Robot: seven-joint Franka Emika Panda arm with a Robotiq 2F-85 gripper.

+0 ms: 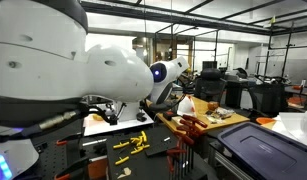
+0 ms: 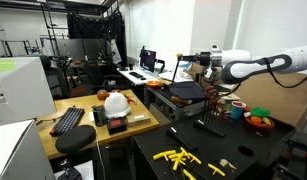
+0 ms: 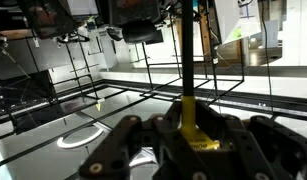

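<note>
In the wrist view, my gripper is shut on a slim yellow stick, which stands out from between the dark fingers. Farther up, the stick looks thin, with blue near the top edge. Exterior view 2 shows the gripper high above the far part of the table, a small yellow and blue shape beside it. The white arm spans the left of exterior view 1 and hides much behind it; the gripper is hard to make out there.
Yellow pieces lie scattered on the dark table. A red rack stands close to a grey tray. A red bowl holds colourful items. A wooden desk with containers stands beyond.
</note>
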